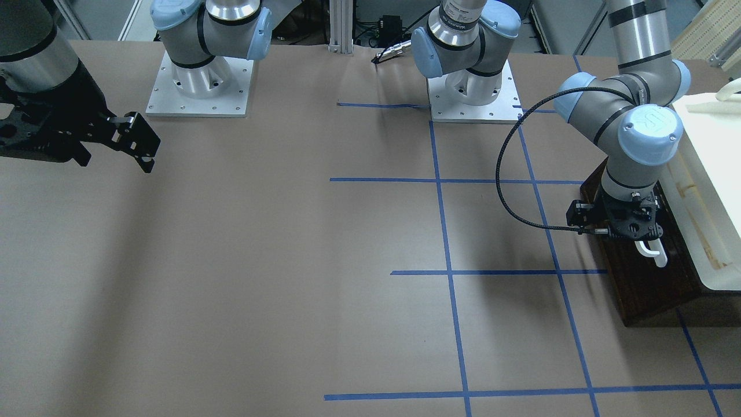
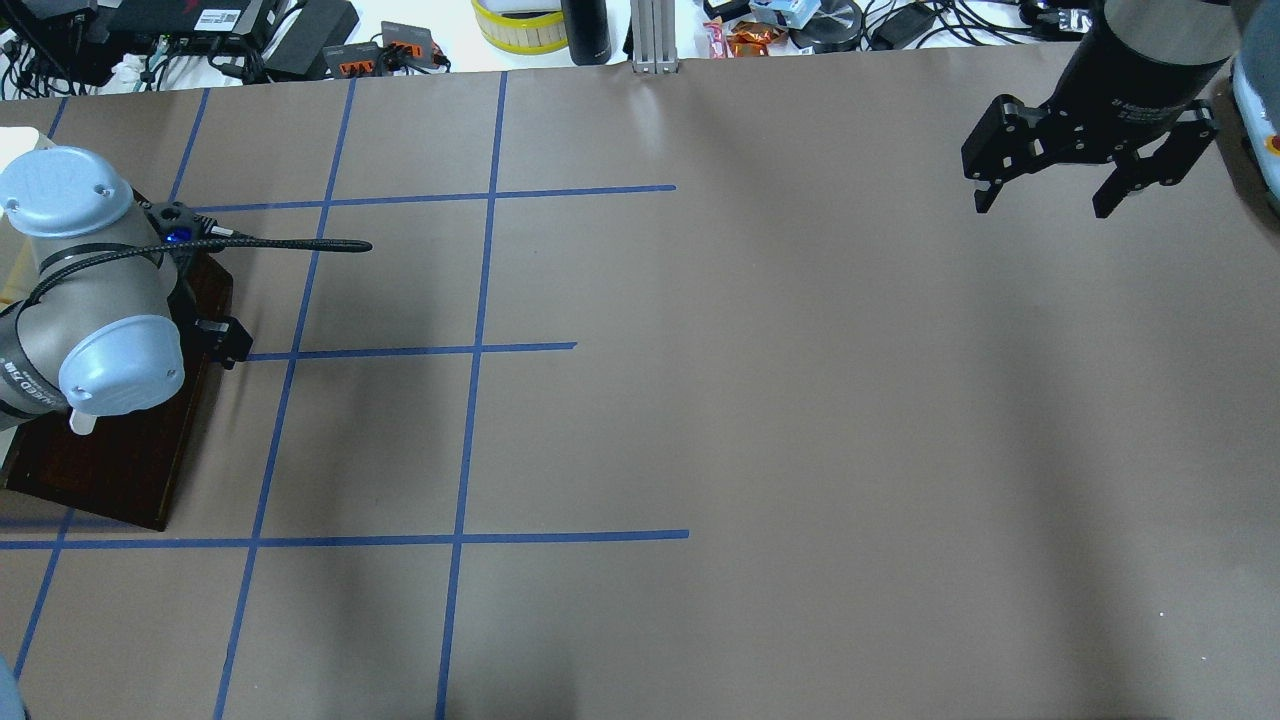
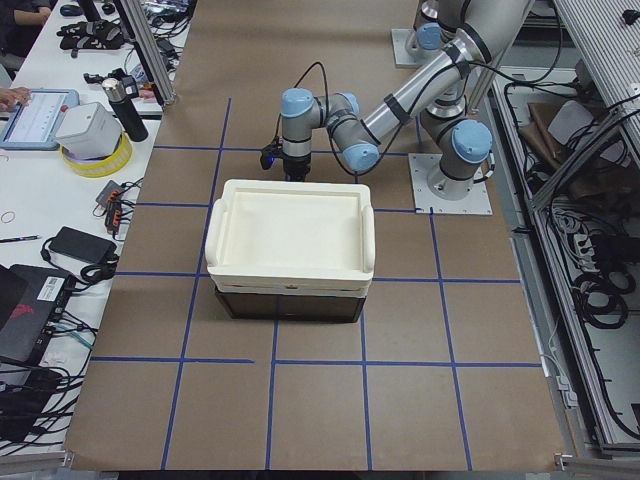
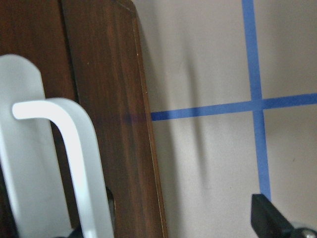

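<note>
A box with dark wooden sides (image 1: 649,299) and a white inner tray (image 3: 290,228) stands on the table. My gripper (image 1: 615,222) is low against its dark side, beside a white handle (image 1: 658,256). In the left wrist view the handle (image 4: 81,158) fills the lower left, close to the camera; a dark fingertip shows at lower right, over the table. Whether the fingers are open or hold the handle cannot be told, as the gripper body and handle hide much of them.
Other arms stand at the table's back and side, one with a black gripper (image 2: 1044,192) held apart from the box. The middle of the table (image 1: 312,264) is clear. A black cable loops out from my wrist.
</note>
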